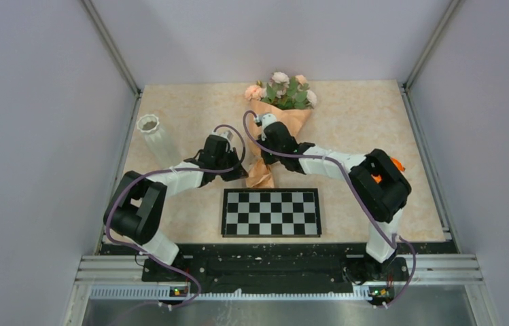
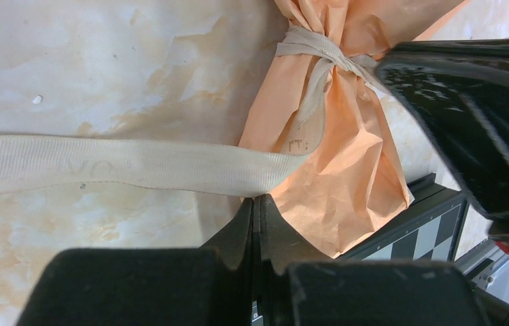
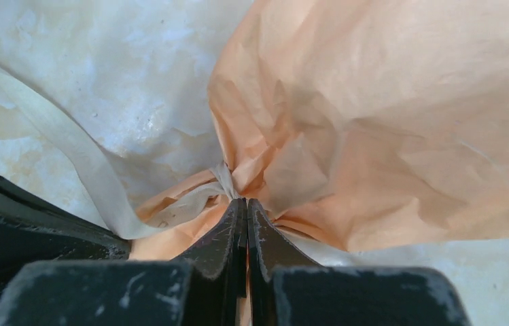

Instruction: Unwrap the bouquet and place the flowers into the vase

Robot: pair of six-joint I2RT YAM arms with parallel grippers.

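A bouquet of peach and white flowers lies at the table's back, wrapped in peach paper tied with a pale ribbon. The white vase stands at the left, its mouth empty of flowers. My left gripper is shut on the ribbon, which folds sharply at its fingertips beside the wrap's lower end. Over the tied waist of the wrap, my right gripper is shut, its tips at the knot. Whether a thin strand is pinched between them is hidden.
A checkered board in a black frame lies at the front, close to the wrap's lower end. Something orange sits at the right, partly behind the right arm. Bare table shows at the back right.
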